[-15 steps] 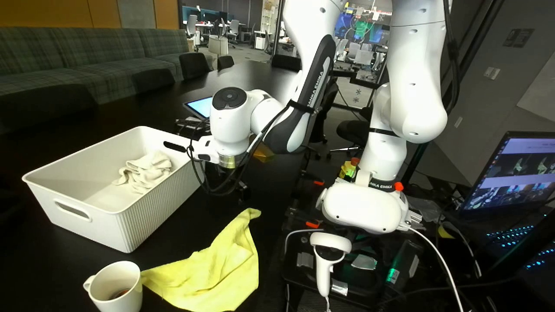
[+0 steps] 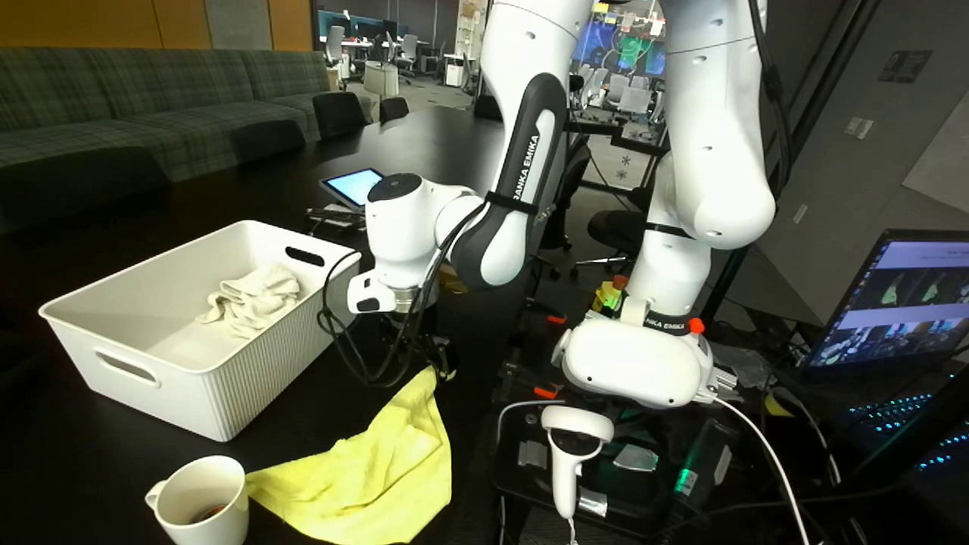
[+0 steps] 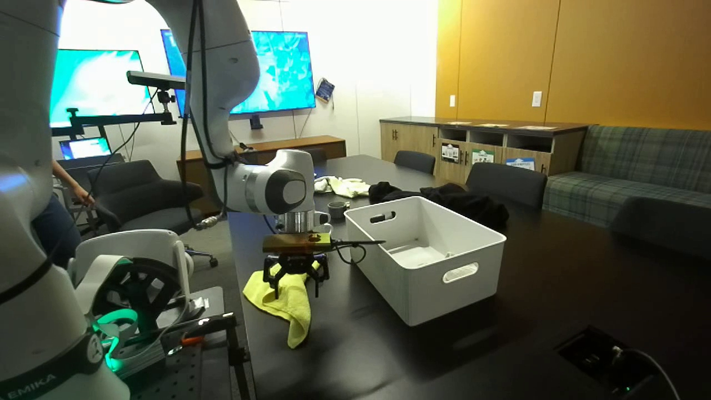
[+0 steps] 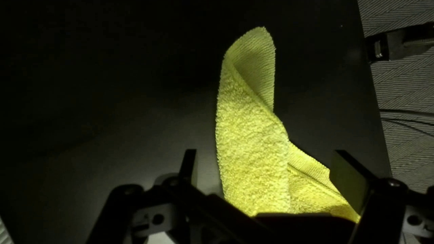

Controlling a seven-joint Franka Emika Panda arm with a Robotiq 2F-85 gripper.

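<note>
A yellow cloth (image 2: 381, 468) lies crumpled on the dark table, one narrow end pointing toward the robot's hand. In the wrist view the cloth (image 4: 254, 142) runs up the middle, its far tip folded over. My gripper is open, its two fingers well apart, with the cloth showing in the space between them from above. Exterior view 2 has the gripper (image 3: 296, 286) in front of the cloth (image 3: 286, 300); whether the fingertips touch it cannot be told. In exterior view 1 the fingers are mostly dark against the table.
Beside the gripper stands a white bin (image 2: 227, 404) with a pale cloth (image 2: 254, 300) inside. A white mug (image 2: 204, 504) touches or nearly touches the yellow cloth's left corner. The table edge runs close along the cloth's other side. Loose cables (image 2: 363, 372) hang from the arm.
The arm has come down and slightly nearer the camera, bringing the gripper to the cloth's narrow end. The cloth, mug and bin look unmoved.
</note>
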